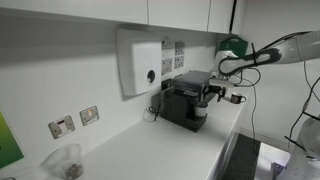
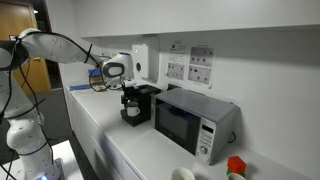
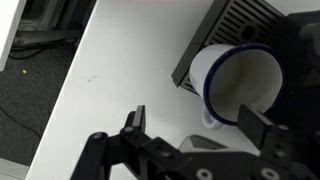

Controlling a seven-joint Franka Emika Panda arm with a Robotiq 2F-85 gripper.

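A white mug with a dark blue rim stands upright on the slotted drip tray of a black coffee machine. Its handle points toward my gripper in the wrist view. The fingers are open and nothing sits between them. In that view the right finger comes close to the mug's rim; whether they touch, I cannot tell. From outside, the mug shows at the machine's front, with my gripper just above and in front of it.
A microwave stands beside the coffee machine. More cups, a white one among them, and a red object are near the microwave. A clear bowl is at the counter's other end. The white counter between is bare.
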